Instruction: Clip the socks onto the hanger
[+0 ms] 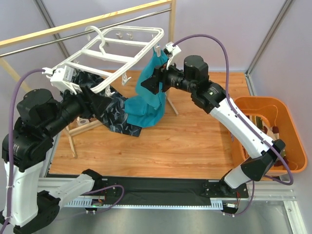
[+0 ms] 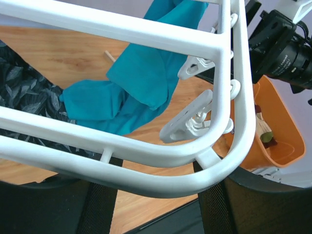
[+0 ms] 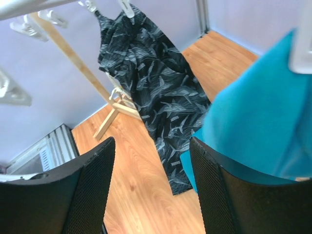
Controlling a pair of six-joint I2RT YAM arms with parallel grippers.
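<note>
The white clip hanger (image 1: 117,58) hangs tilted from the rail. A dark patterned cloth (image 3: 146,83) and a teal cloth (image 1: 146,107) hang beneath it. My left gripper (image 1: 100,100) is at the hanger's near-left corner; in the left wrist view its fingers stand part open beneath the rounded frame (image 2: 195,180), close to a clip (image 2: 185,122). My right gripper (image 1: 156,80) is beside the teal cloth at the hanger's right end; in the right wrist view its fingers stand apart, with the teal cloth blurred close above the right finger.
An orange bin (image 1: 292,146) with several striped items stands at the right. The wooden rack (image 1: 170,19) spans the back. The wooden floor (image 1: 185,151) is clear in front of the cloths.
</note>
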